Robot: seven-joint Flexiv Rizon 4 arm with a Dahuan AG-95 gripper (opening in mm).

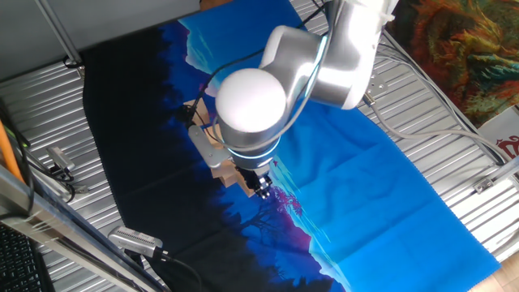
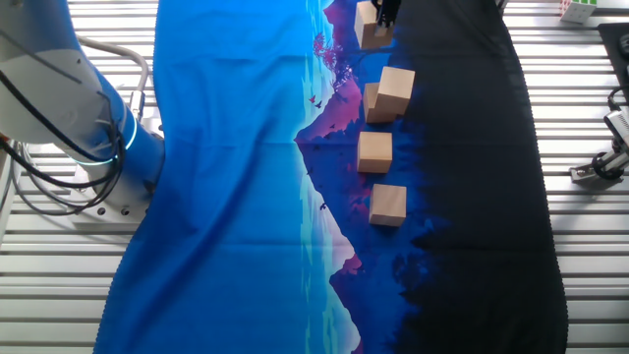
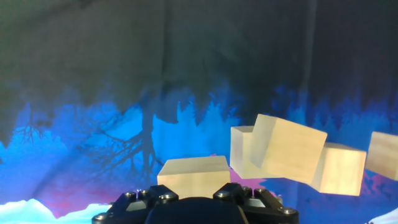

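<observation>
My gripper is at the bottom edge of the wrist view; its two sides stand apart, and a wooden block is gripped between them. Just ahead of it lies a plain wooden block (image 3: 194, 176). In the second exterior view, the dark gripper tips (image 2: 387, 15) overlap the same block (image 2: 371, 34) at the top edge, so contact cannot be judged there. In the first exterior view the gripper (image 1: 262, 188) points down beside the row of blocks. Another block (image 2: 396, 87) overlaps and seems to rest on a lower block (image 2: 375, 106).
Two more wooden blocks (image 2: 374, 152) continue the row away from the gripper. A blue and black cloth (image 2: 236, 197) covers the table; its blue side is clear. A camera-like device (image 1: 135, 241) stands at the cloth's edge.
</observation>
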